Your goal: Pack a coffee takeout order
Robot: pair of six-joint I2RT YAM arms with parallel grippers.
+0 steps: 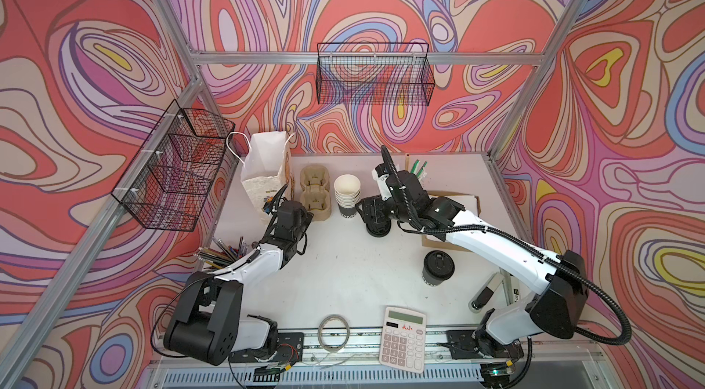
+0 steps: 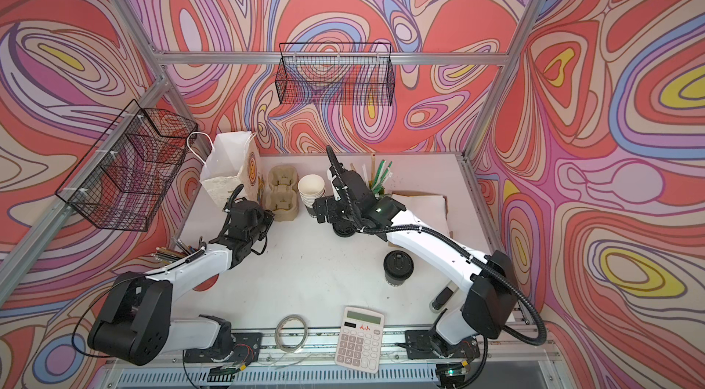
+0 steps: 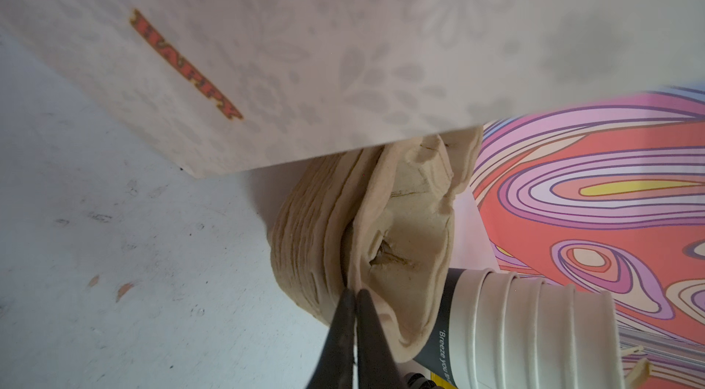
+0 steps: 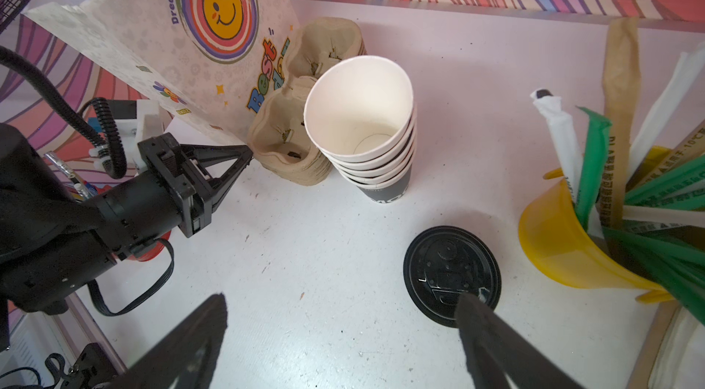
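My left gripper is shut at the near edge of the brown pulp cup carriers (image 3: 312,242), its tips closed on the thin rim of the top carrier (image 3: 411,264). A dark gap shows between that carrier and the stack below. The white paper bag (image 4: 176,29) stands upright to the left of the carriers. To their right is a stack of white paper cups (image 4: 360,113), mouths up. My right gripper hangs open and empty above the table. A black lid (image 4: 451,275) lies beneath it, near its right finger.
A lidded dark cup (image 1: 438,267) stands front right. The yellow holder (image 4: 565,242) of wrapped straws and a flat cardboard box (image 1: 470,205) are at the right. A calculator (image 1: 403,339) lies at the front edge. Mid-table is clear.
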